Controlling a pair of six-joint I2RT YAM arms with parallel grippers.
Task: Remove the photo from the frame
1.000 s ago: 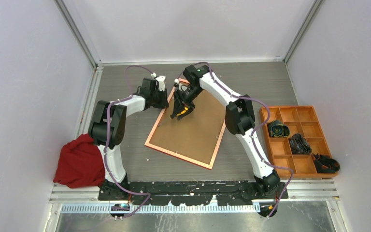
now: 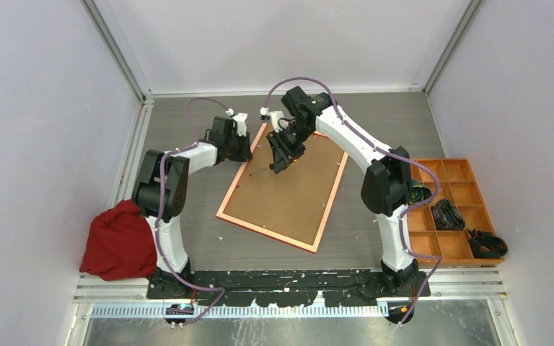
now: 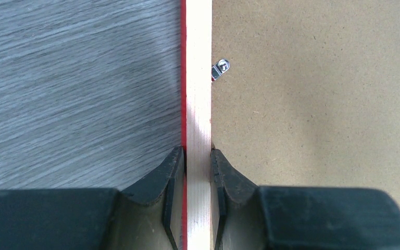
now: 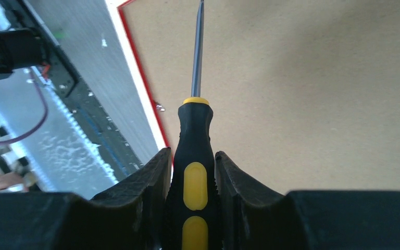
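Note:
The photo frame [image 2: 322, 216] lies with its brown backing [image 2: 281, 205] facing up, its pale wooden border red along the sides. My left gripper is shut on the left border [image 3: 198, 104], one finger on each side of it. A metal clip [image 3: 222, 66] shows on the backing close to that border. Above the backing, my right gripper is shut on the dark handle of a screwdriver [image 4: 195, 182] with yellow patches. Its shaft [image 4: 198, 57] points away from the fingers. Another clip [image 4: 160, 107] sits at a border in the right wrist view. No photo shows.
An orange compartment box [image 2: 423, 244] with several dark bundles stands at the right. A red cloth [image 2: 120, 241] lies at the left. Grey table [image 2: 364, 238] is bare around the frame.
My right gripper has moved right over the backing with the screwdriver, its arm swinging right and over the box's left side. The left gripper and the frame have stayed in place.

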